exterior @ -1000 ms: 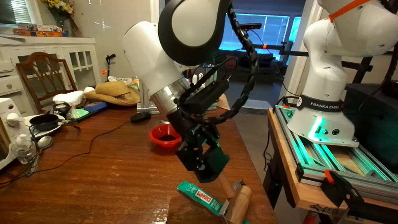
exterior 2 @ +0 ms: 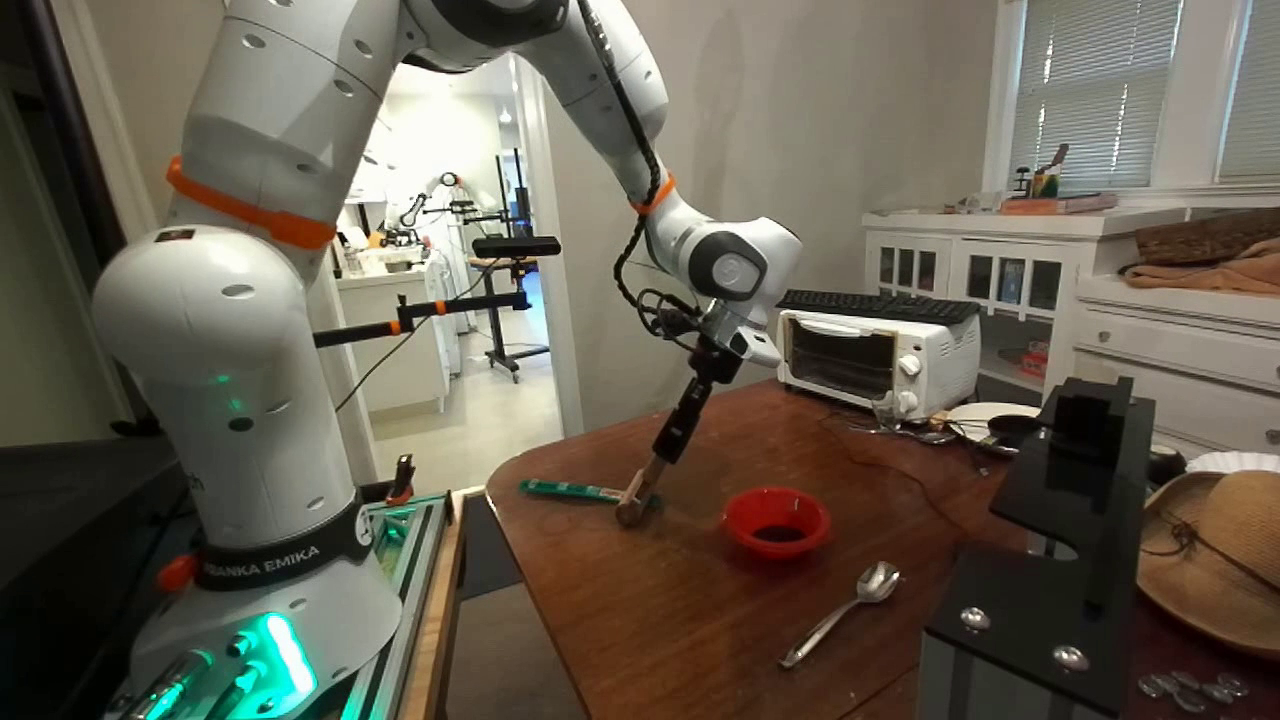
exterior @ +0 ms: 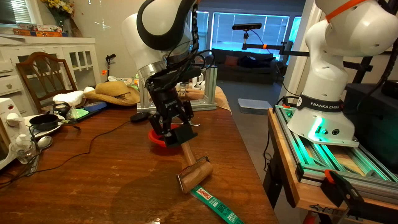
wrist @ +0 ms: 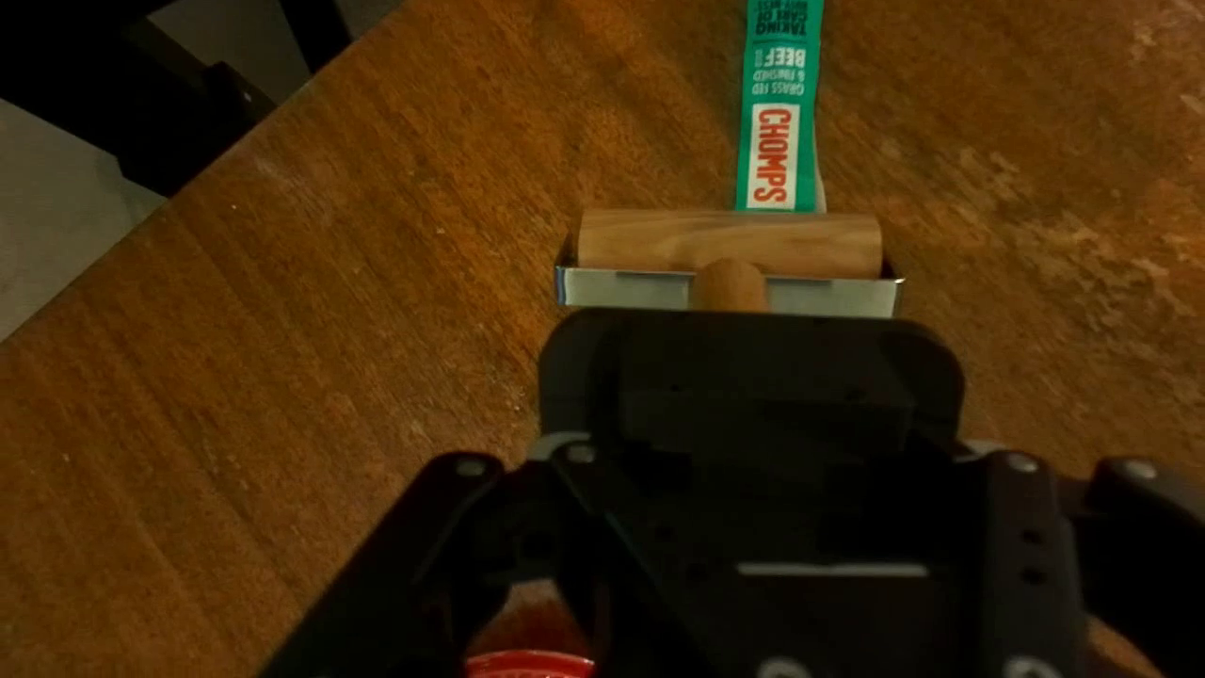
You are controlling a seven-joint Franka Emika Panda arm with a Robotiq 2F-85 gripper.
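A wooden roller (exterior: 196, 175) with a metal frame hangs from its wooden handle, on which my gripper (exterior: 182, 135) is shut. In exterior view 2 the roller (exterior 2: 631, 509) is low at the near end of the green packet (exterior 2: 573, 490); whether it touches the packet or table I cannot tell. The wrist view shows the roller (wrist: 731, 243) crosswise just ahead of the dark fingers (wrist: 751, 373), covering one end of the green CHOMPS packet (wrist: 779, 107). Most of the handle is hidden by the gripper.
Behind the gripper in exterior view 1 is a red bowl (exterior: 155, 138), partly covered. A spoon (exterior 2: 846, 610) lies in front of that bowl in exterior view 2. Toaster oven (exterior 2: 882, 354) and straw hat (exterior: 113, 93) stand farther off. The table's left middle is clear except for a cable (exterior: 89, 149).
With the roller in its grip, my gripper has moved away from the camera and leftward in exterior view 1. The roller went from mid-packet to the packet's far end. The gripper now covers part of the bowl.
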